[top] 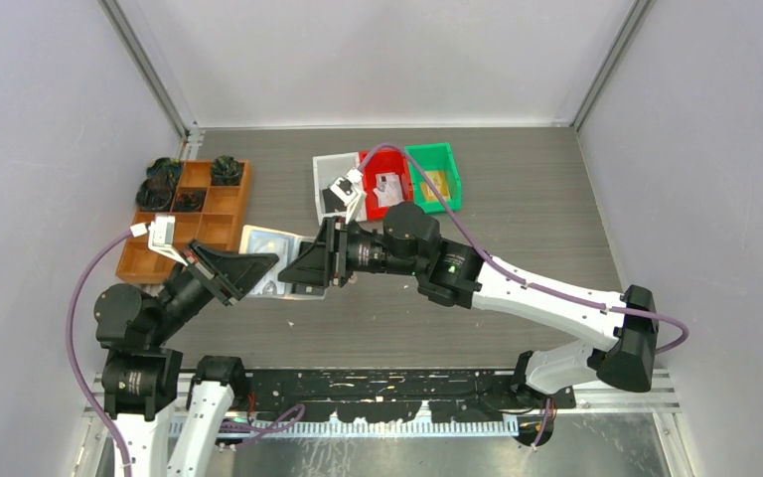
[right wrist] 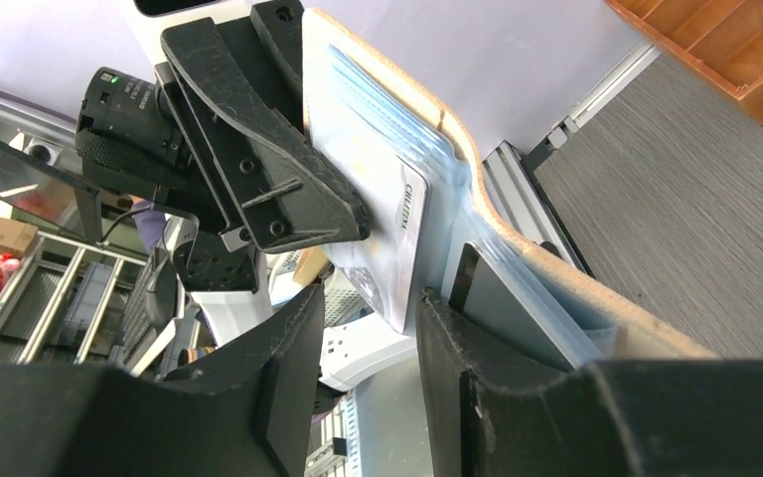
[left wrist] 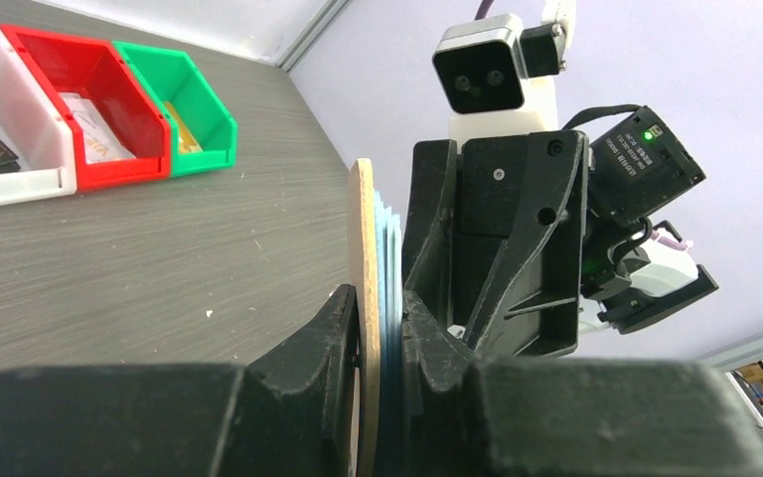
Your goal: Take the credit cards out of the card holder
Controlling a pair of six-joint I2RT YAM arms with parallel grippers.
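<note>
The card holder (top: 263,248), tan-edged with clear sleeves and a dark section, hangs between the grippers. My left gripper is shut on it; in the left wrist view it stands edge-on. My right gripper is part open at the holder's inner side, fingertips by the lower end of a light card (right wrist: 387,238) marked with a chip label. A dark card (right wrist: 497,308) sits in a sleeve beside it. Whether the right fingers touch either card is unclear.
A wooden compartment tray (top: 221,204) stands at the back left. White (top: 322,164), red (top: 382,159) and green (top: 432,154) bins stand at the back centre, holding small items. The grey table (top: 517,238) is clear at the right.
</note>
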